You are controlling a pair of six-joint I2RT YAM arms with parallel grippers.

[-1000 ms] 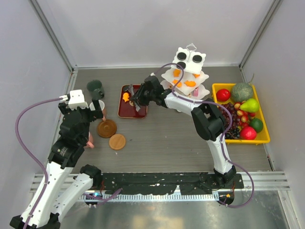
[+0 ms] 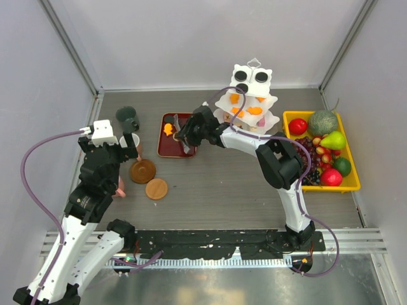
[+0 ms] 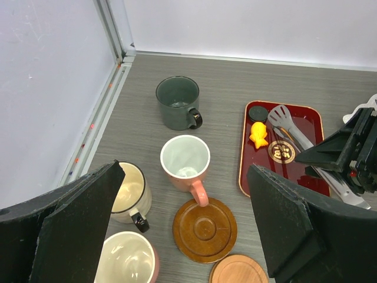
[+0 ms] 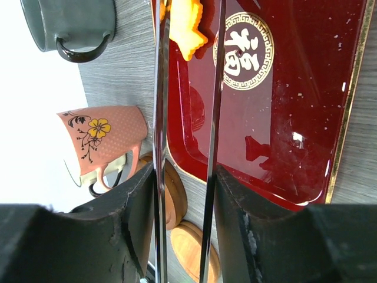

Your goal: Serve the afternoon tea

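My right gripper is shut on a pair of metal tongs (image 3: 298, 138), whose two thin arms run out over the red tray (image 3: 245, 171). Near the tongs' tips on the tray lie a yellow fish-shaped treat (image 3: 258, 135) and a dark round piece (image 3: 257, 114); whether the tips touch either cannot be told. My left gripper stands open above the cups, with nothing held. Below it are a pink mug (image 3: 185, 158), a cream mug (image 3: 131, 191), another pink mug (image 3: 126, 259) and a dark green mug (image 3: 178, 101).
A dark wooden coaster (image 2: 142, 171) and a lighter one (image 2: 156, 189) lie left of centre. A white tiered stand (image 2: 267, 122) with orange treats is at the back, right of the tray. A yellow fruit crate (image 2: 353, 178) fills the right side. The table's middle front is clear.
My right gripper and the tongs have shifted slightly right and toward the front over the tray. The left arm has not moved.
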